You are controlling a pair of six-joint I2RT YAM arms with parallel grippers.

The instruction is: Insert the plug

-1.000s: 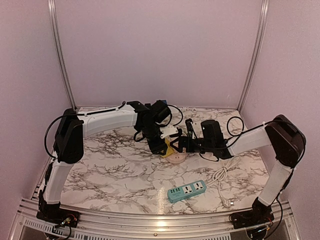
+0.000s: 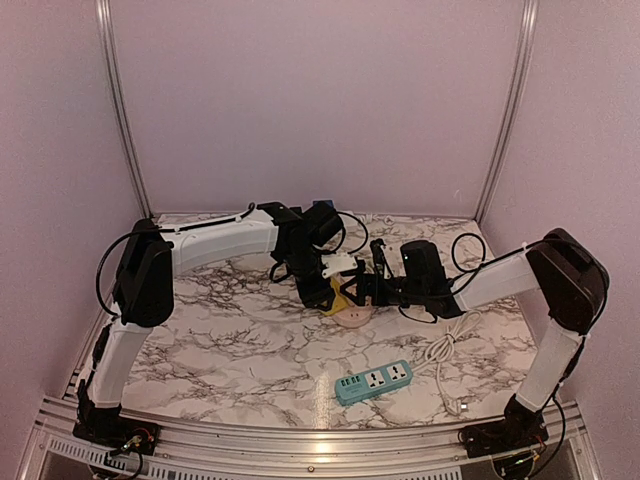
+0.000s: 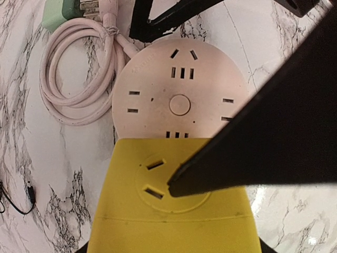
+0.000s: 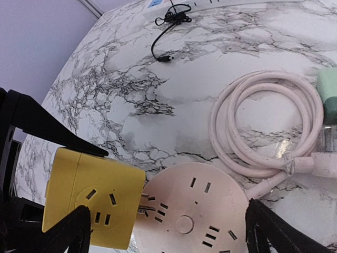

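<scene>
The yellow plug adapter (image 4: 95, 197) is held in my left gripper (image 2: 326, 297), its black fingers (image 4: 52, 126) entering from the left in the right wrist view. Metal prongs (image 4: 147, 208) stick out of the adapter towards the round pink socket (image 4: 192, 211), over slots near its edge. Whether their tips touch the slots I cannot tell. In the left wrist view the yellow body covers the socket's near edge (image 3: 181, 68). My right gripper is open, with one finger on either side of the socket; its finger (image 3: 263, 126) hides part of the adapter.
A coiled pink cable (image 4: 263, 87) runs from the socket beside a green block (image 4: 327, 95). Nearer the front lies a teal power strip (image 2: 373, 382) with a white cord (image 2: 440, 350). A thin black cable (image 4: 174, 18) rests farther off. The table's left side is clear.
The left arm has shifted very slightly to the right over the last second. The right arm and the socket look unchanged.
</scene>
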